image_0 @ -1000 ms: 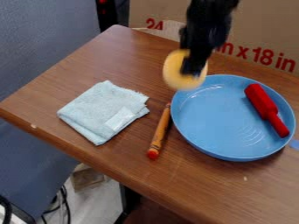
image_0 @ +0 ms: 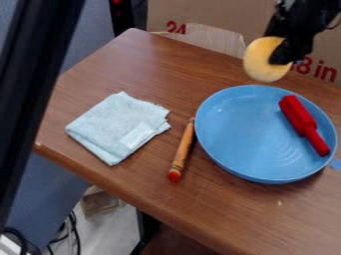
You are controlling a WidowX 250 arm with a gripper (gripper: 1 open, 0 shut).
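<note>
My gripper (image_0: pixel 286 32) is at the top right, dark and partly out of frame, with a round yellow object (image_0: pixel 266 61) hanging at its fingers above the back of the blue plate (image_0: pixel 237 138). The gripper seems to hold it, though the fingertips are hard to make out. A red object (image_0: pixel 301 122) lies on the plate's right side. An orange stick with a red tip (image_0: pixel 184 148) lies left of the plate, and a folded pale blue cloth (image_0: pixel 116 127) lies further left.
The wooden table (image_0: pixel 107 75) is clear behind the cloth. A cardboard box (image_0: pixel 200 15) stands along the back. The table's left edge drops to the floor.
My gripper has moved right with the yellow object, from above the plate's left to the top right. The things on the table have not moved.
</note>
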